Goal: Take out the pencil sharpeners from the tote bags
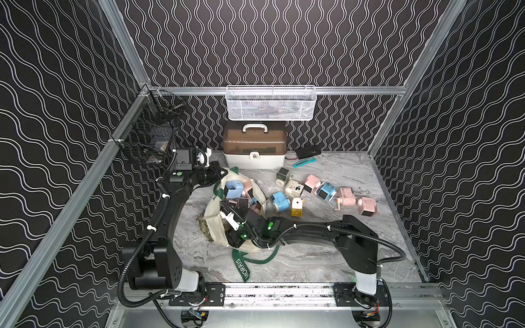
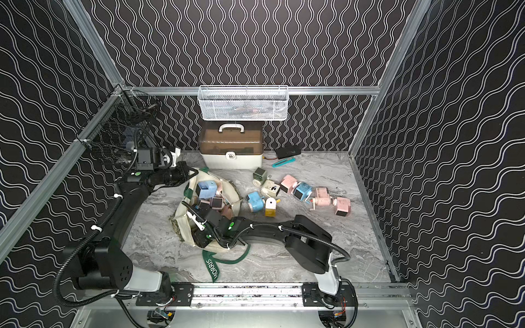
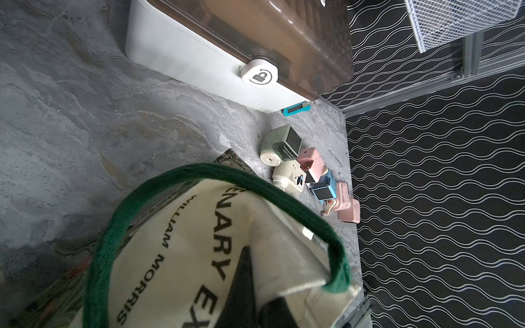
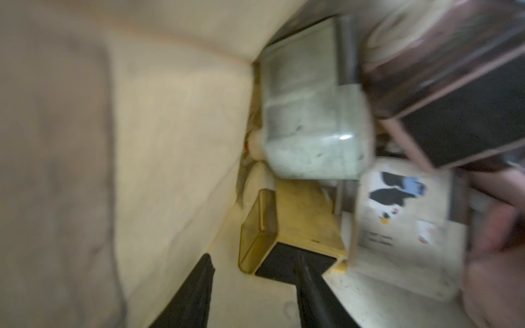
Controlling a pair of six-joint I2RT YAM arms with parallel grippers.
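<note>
The cream tote bag (image 1: 215,221) lies with its mouth facing up, several sharpeners inside. Its rim fabric is pinched by my shut left gripper, beside the green handle (image 3: 218,172). My right gripper is inside the bag, fingers apart, with no object clearly between the tips. Just ahead of them sits a yellow sharpener (image 4: 309,213), its black face partly behind the right finger. A pale green sharpener (image 4: 314,125), a penguin-printed cream one (image 4: 410,229) and a pink one (image 4: 464,109) lie around it. A light blue sharpener (image 1: 234,188) shows near the bag's back rim.
Outside the bag, right of it, stand several sharpeners, including a blue one (image 1: 281,201), a yellow-and-white one (image 1: 297,207) and a pink one (image 1: 367,206). A brown-lidded box (image 1: 254,143) is behind. The right front of the table is bare.
</note>
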